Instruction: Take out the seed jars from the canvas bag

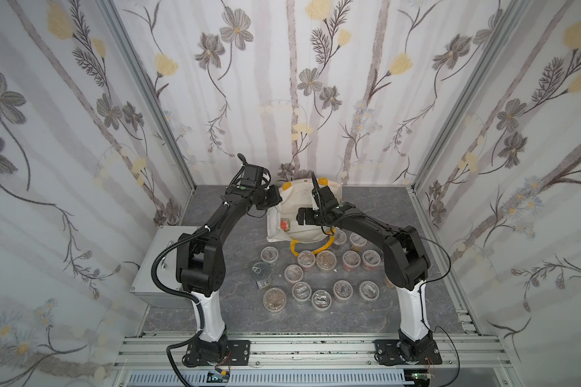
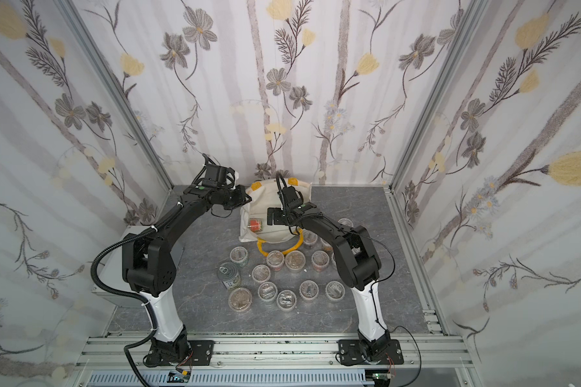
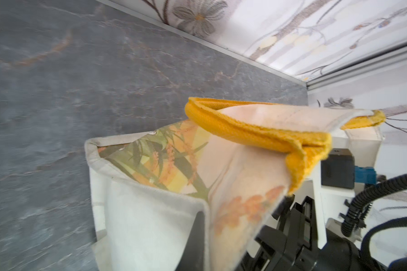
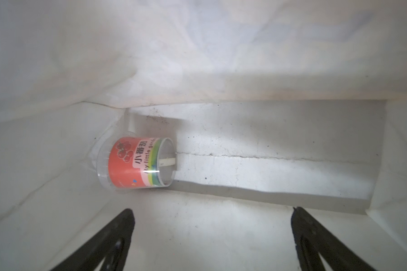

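Note:
The canvas bag (image 1: 284, 229) with yellow handles lies open at the back middle. My left gripper (image 1: 270, 197) is at its left rim, shut; in the left wrist view the rim's fabric hides part of it, and whether cloth is between the fingers is unclear. My right gripper is over the bag's opening, open and empty. Inside, one seed jar (image 4: 131, 162) with a red tomato label lies on its side at the left end of the floor. Several clear-lidded jars (image 1: 326, 260) stand on the table in front of the bag.
A white box (image 1: 155, 261) sits at the left. A larger can (image 1: 262, 276) stands among the jars at front left. The grey table (image 1: 384, 200) is clear at the back right, beside the bag.

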